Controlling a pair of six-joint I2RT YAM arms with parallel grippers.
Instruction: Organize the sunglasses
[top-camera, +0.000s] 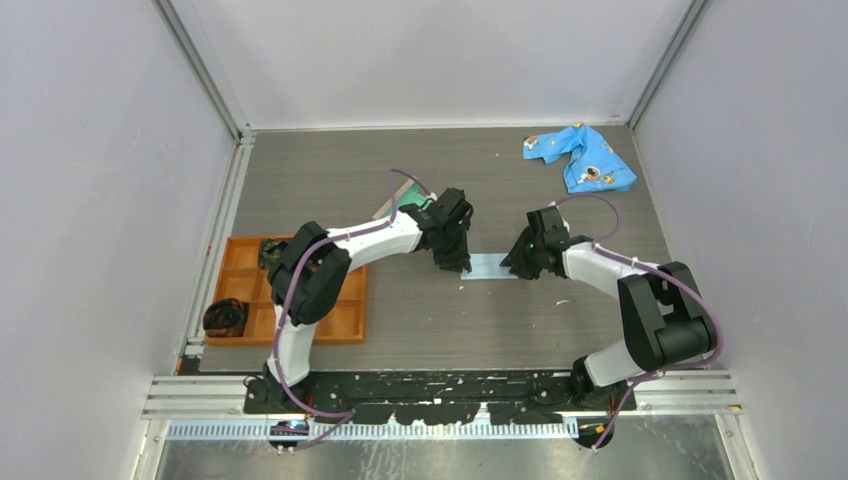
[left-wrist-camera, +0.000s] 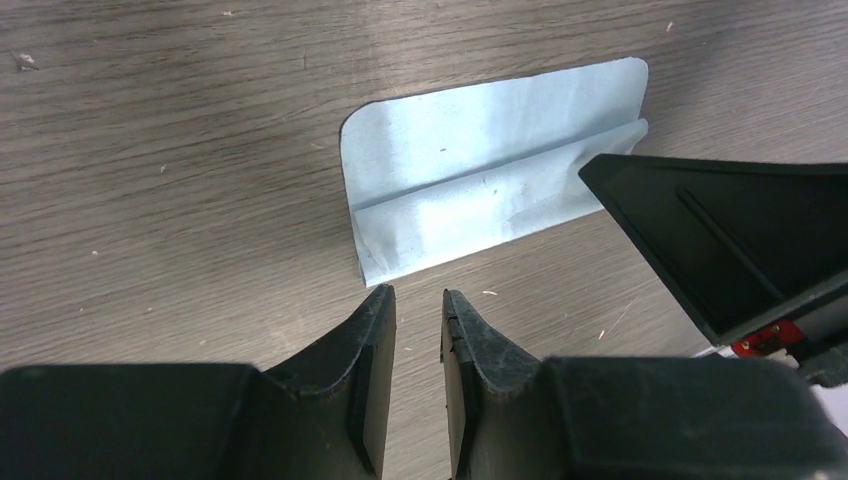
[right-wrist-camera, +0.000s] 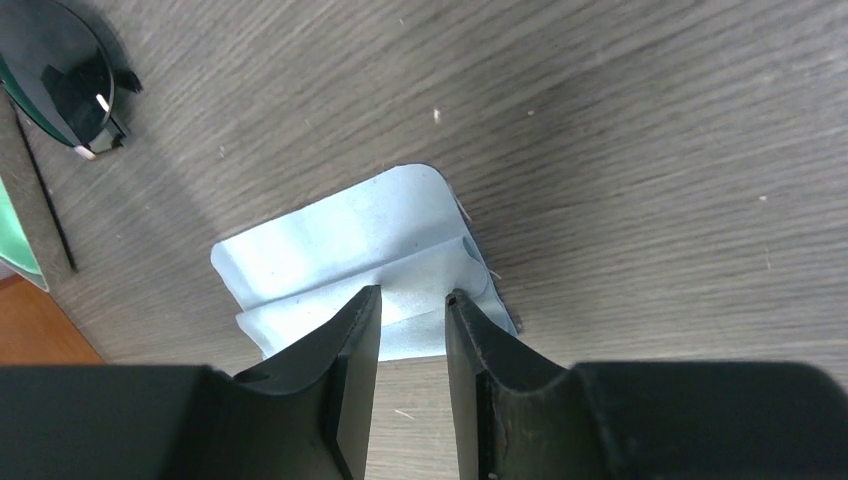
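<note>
A light blue cloth lies on the table with a folded strip along it, between my two grippers. My left gripper stands open at the cloth's left end, nothing between its fingers. My right gripper stands open over the cloth's other end, fingertips close to the folded edge. A dark pair of sunglasses lies partly in view at the upper left of the right wrist view, mostly hidden from above by the left arm.
An orange compartment tray with dark items in it stands at the left. A green item lies behind the left gripper. A patterned blue cloth lies at the back right. The table's back middle is clear.
</note>
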